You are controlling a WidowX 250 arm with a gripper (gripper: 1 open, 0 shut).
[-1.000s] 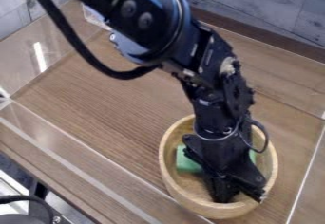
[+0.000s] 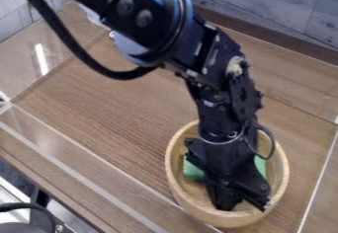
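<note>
A light wooden bowl (image 2: 179,178) sits at the lower right of the table. My gripper (image 2: 235,192) reaches down inside it from above, its black body covering much of the bowl's middle. A green object (image 2: 195,167) lies in the bowl, partly hidden behind the gripper. Whether the fingertips are open or shut, or touch the green object, cannot be made out.
The wooden tabletop (image 2: 103,114) is bare to the left and behind the bowl. A grey plank wall (image 2: 278,15) runs along the back. A clear strip edges the front left, with a dark cable at the lower left corner.
My arm and gripper have lifted very slightly over the last second, still within the bowl. The bowl and green object look nearly unchanged.
</note>
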